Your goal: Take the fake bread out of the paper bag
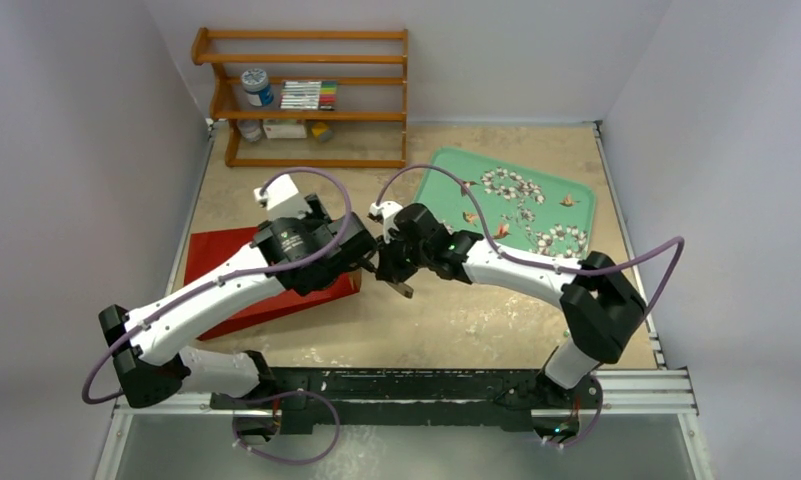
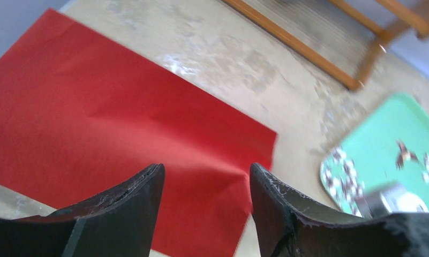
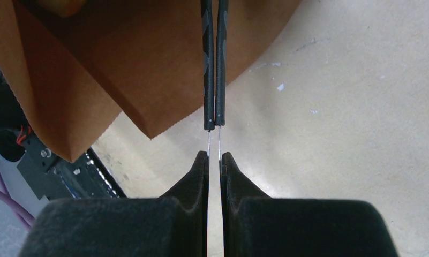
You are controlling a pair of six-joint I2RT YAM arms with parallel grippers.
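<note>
The paper bag, red outside [image 2: 164, 123], lies flat on the left of the table, its mouth towards the right. Its brown inside [image 3: 148, 64] shows in the right wrist view, with a rounded tan thing [image 3: 62, 5], perhaps the bread, partly visible at the top left. Over the bag's right end stands my left gripper, fingers apart with nothing held between them; contact with the bag cannot be told. My right gripper is shut on a slim, black-tipped, tongs-like tool [image 3: 208, 69], whose dark legs reach across the brown paper at the mouth.
A green floral tray [image 1: 521, 215] lies at the back right. A wooden rack [image 1: 306, 115] with jars and markers stands at the back left. Both wrists are close together near the middle; the front right of the table is mostly clear.
</note>
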